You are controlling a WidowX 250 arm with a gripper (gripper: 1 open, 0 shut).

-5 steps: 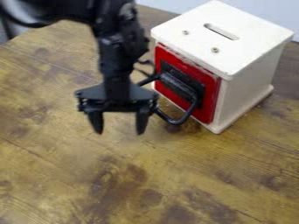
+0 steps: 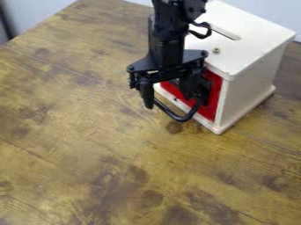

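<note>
My black gripper (image 2: 167, 83) is in front of the white wooden box (image 2: 244, 79), over its red front panel (image 2: 207, 96) and a black curved handle (image 2: 177, 115) that hangs low beside it. The gripper's body hides much of the panel and the handle's upper part. Whether the fingers are open or touch the handle is hard to tell.
The box stands at the upper right of the wooden table. The table's left and lower areas are clear. A pale wall lies behind.
The arm has moved right and up, from left of the box to over its front, now covering more of the red panel.
</note>
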